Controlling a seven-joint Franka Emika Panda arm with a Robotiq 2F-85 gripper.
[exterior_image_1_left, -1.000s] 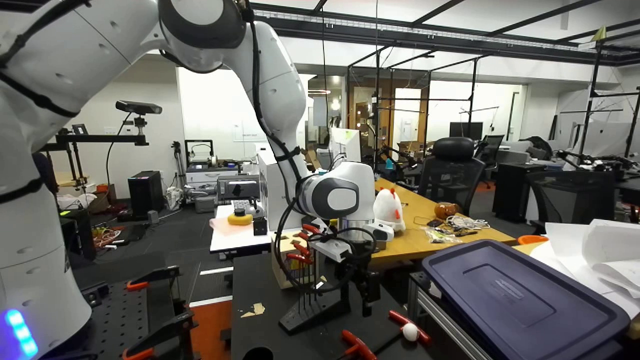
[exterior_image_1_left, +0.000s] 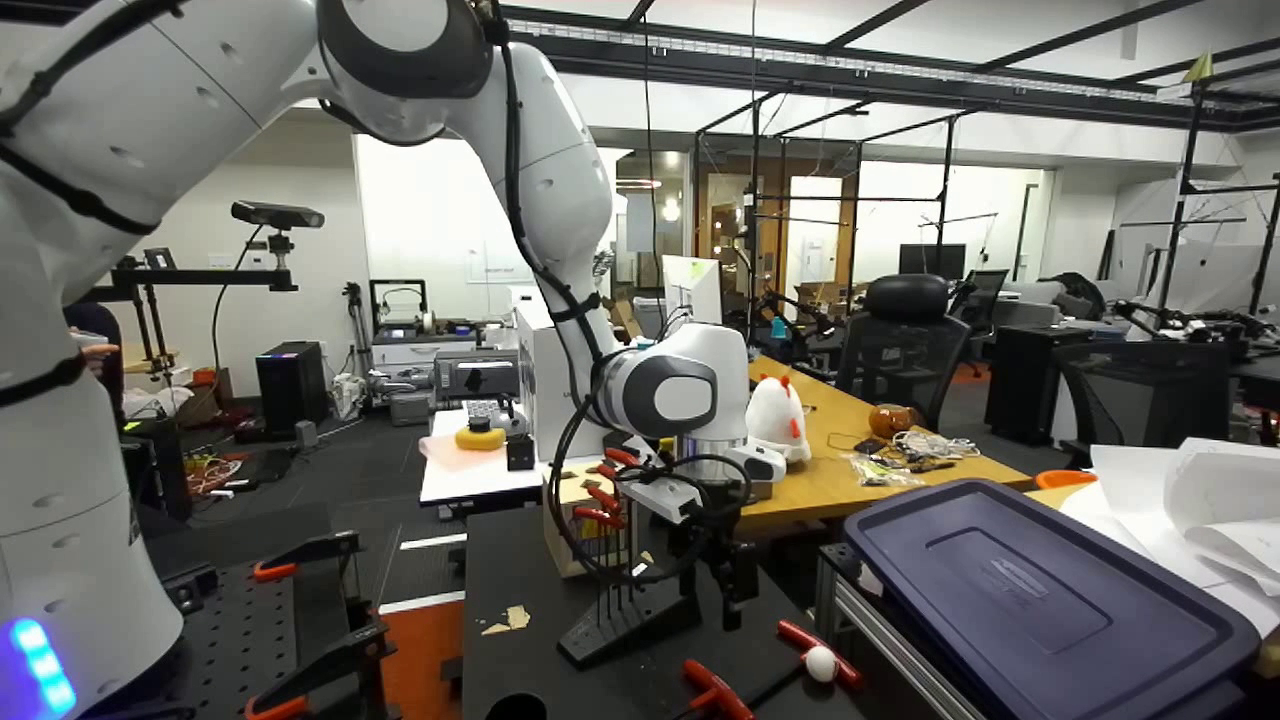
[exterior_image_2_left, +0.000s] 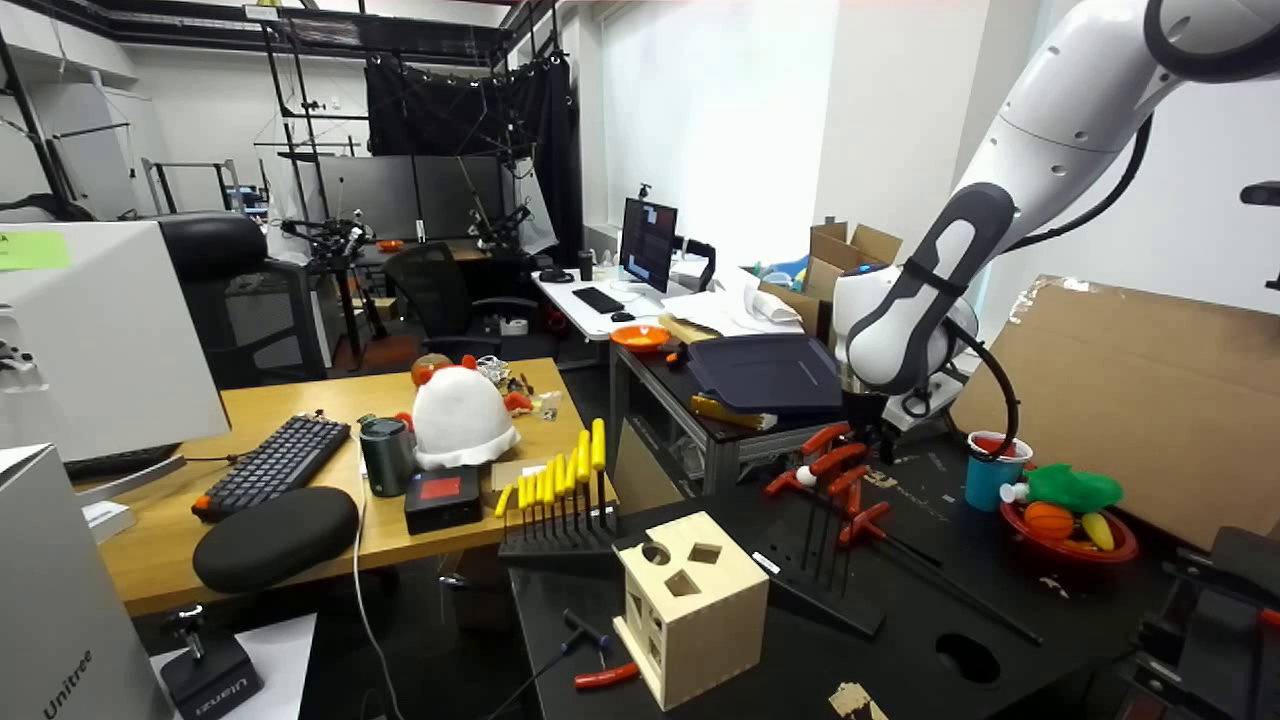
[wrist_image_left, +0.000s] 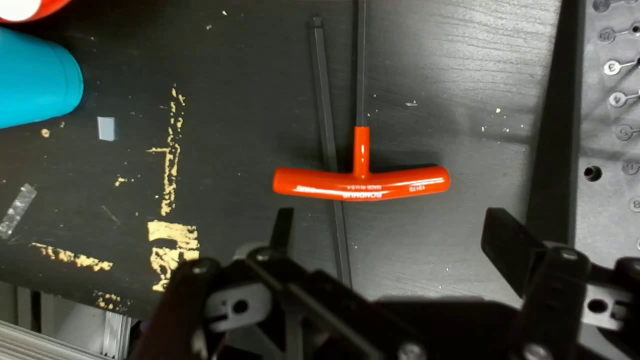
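Observation:
In the wrist view, a red T-handle hex key (wrist_image_left: 361, 185) lies on the black table, its shaft pointing up the frame. A second dark shaft (wrist_image_left: 327, 114) passes under its handle. My gripper stands open, its fingers (wrist_image_left: 282, 231) wide apart. The handle lies just beyond the fingertips in the picture; nothing is held. In exterior view 1 the gripper (exterior_image_1_left: 727, 588) points down beside the black stand (exterior_image_1_left: 630, 624), which holds several red-handled keys (exterior_image_1_left: 600, 518). Another red T-handle (exterior_image_1_left: 717, 690) lies near the front.
A white ball (exterior_image_1_left: 821, 664) touches a red handle. The teal cup (exterior_image_2_left: 982, 480) and red bowl (exterior_image_2_left: 1068, 550) with toys stand by a cardboard sheet (exterior_image_2_left: 1140, 396). A wooden shape box (exterior_image_2_left: 708, 612) and a yellow-handled key set (exterior_image_2_left: 558, 486) are at the table's other side.

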